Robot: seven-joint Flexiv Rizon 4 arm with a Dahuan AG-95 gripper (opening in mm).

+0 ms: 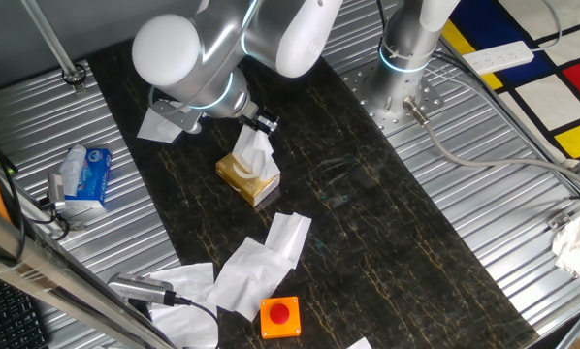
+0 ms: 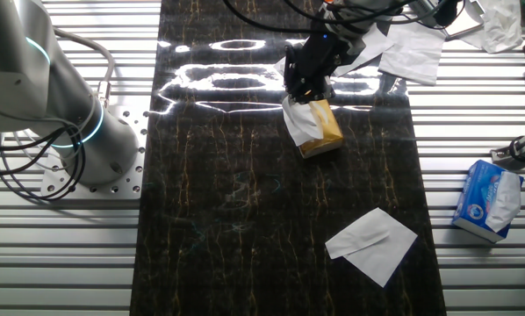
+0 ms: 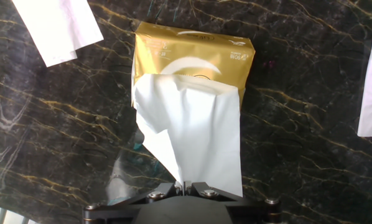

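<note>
A gold tissue pack (image 1: pixel 248 178) lies on the dark marbled table top, with a white tissue (image 1: pixel 255 150) standing out of its opening. My gripper (image 1: pixel 262 124) is at the upper end of that tissue, above the pack. In the wrist view the gripper has its fingers together at the bottom of the picture. Folds of the tissue (image 3: pixel 195 137) run down to the fingertips and meet there, so the fingers look shut on its edge. The tissue's other end is still inside the gold pack (image 3: pixel 192 53). From the opposite side, the gripper (image 2: pixel 305 95) touches the tissue's top.
Loose white tissues (image 1: pixel 249 276) lie near an orange box with a red button (image 1: pixel 280 317). Another loose tissue (image 2: pixel 373 245) lies on the far side of the pack. A blue tissue pack (image 1: pixel 88 179) rests on the metal slats. Right of the gold pack the table is clear.
</note>
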